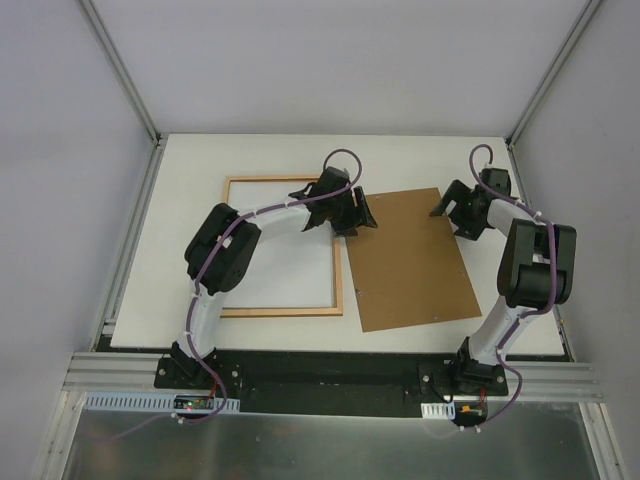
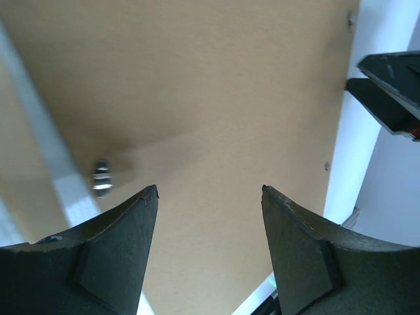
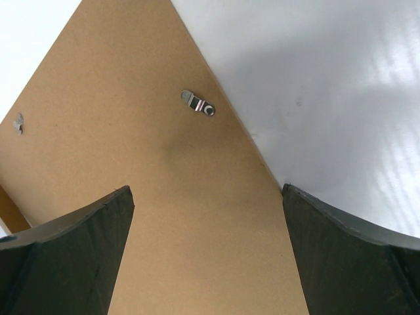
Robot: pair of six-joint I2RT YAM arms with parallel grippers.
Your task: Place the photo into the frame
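The light wooden frame (image 1: 338, 300) lies on the table at left, white inside. A flat brown board (image 1: 415, 280) with small metal clips lies beside it on the right, slightly turned. No printed photo face shows. My left gripper (image 1: 370, 218) stands open over the board's left edge; in the left wrist view brown surface (image 2: 216, 131) shows between its fingers. At the board's right edge is my right gripper (image 1: 443, 222), open. In the right wrist view its right fingertip (image 3: 289, 193) is at the board's edge, apparently touching it, and the board spans most of the gap.
A metal clip (image 3: 198, 103) sits near the board's right edge. White table (image 1: 400, 165) is free behind the board, and a narrow strip is free in front. The left arm (image 1: 228, 250) reaches across the frame, covering part of it.
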